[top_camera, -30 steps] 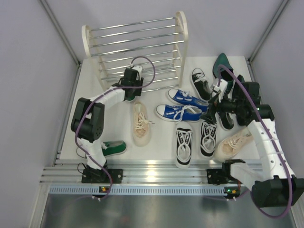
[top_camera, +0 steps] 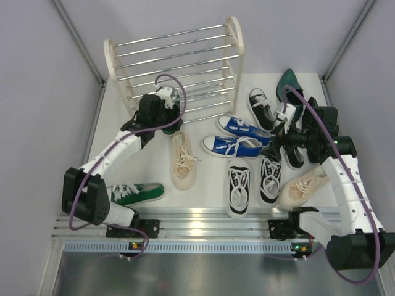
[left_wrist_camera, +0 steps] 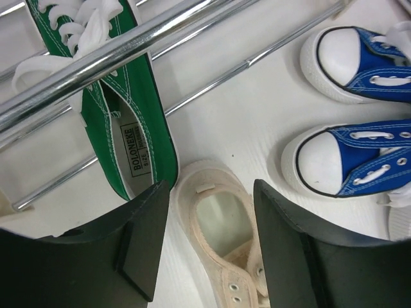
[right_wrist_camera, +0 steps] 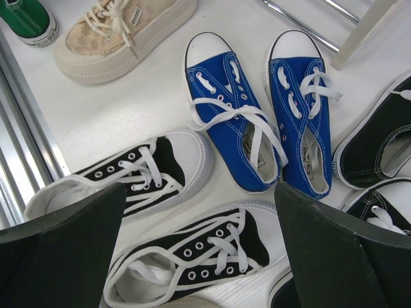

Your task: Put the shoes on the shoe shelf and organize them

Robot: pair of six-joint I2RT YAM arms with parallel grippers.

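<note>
The white shelf (top_camera: 234, 31) has a green shoe (left_wrist_camera: 151, 119) on its lower rails, lying under a bar in the left wrist view. My left gripper hovers just off that shoe's heel, above a beige shoe (top_camera: 182, 166), open with nothing held. My right gripper stands open above black-and-white shoes (right_wrist_camera: 176, 167) at the right. Two blue shoes (top_camera: 231, 146) lie in the middle. Another green shoe (top_camera: 142, 193) lies at the front left.
More black shoes (top_camera: 261, 109), a dark green shoe (top_camera: 288, 83) and a beige shoe (top_camera: 302, 188) crowd the right side. A metal rail (top_camera: 197, 216) runs along the front edge. Some board is clear left of the middle.
The left arm has risen and shifted slightly toward the front left from a second ago, leaving the green shoe on the shelf. The right arm is still.
</note>
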